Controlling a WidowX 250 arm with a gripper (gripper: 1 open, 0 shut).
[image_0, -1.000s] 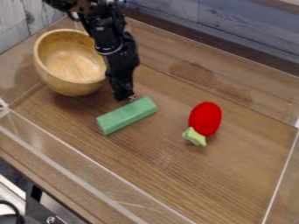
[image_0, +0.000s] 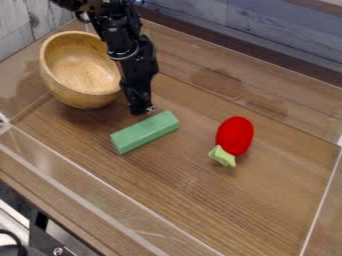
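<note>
My gripper (image_0: 142, 104) hangs down at the upper middle, low over the table just right of a wooden bowl (image_0: 70, 66). Its dark fingers look shut, with nothing seen between them. A green block (image_0: 144, 132) lies on the table just below the fingertips. To the right sits a red oval object (image_0: 235, 133) with a pale green piece (image_0: 222, 156) at its lower end.
The wooden table (image_0: 201, 210) is clear across its front and back right. Pale walls or edges border it at the back and right, and a dark cable lies at the lower left.
</note>
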